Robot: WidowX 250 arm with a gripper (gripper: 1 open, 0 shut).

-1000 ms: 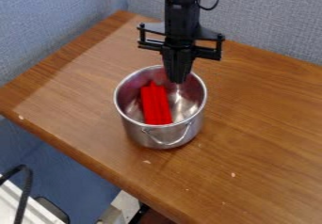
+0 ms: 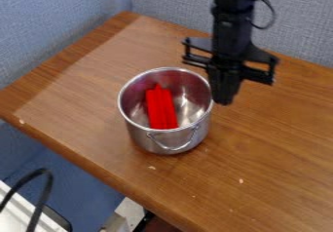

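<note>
A steel pot [image 2: 182, 138] with a wire handle stands on the wooden table, at the centre of the view. Inside it rests a red block [image 2: 160, 108], leaning along the pot's bottom and wall. My black gripper [image 2: 224, 90] hangs just above and beyond the pot's right rim, pointing down. Its fingers appear closed together, with nothing visible between them.
The wooden table [image 2: 260, 177] is clear to the right and at the back left. Grey padded walls bound it behind and at the left. Off the table's near left edge lie a white object [image 2: 18, 219] and a black cable.
My gripper has moved to the right and slightly down, from over the pot's back part to beside its right rim. The pot and red block look unchanged.
</note>
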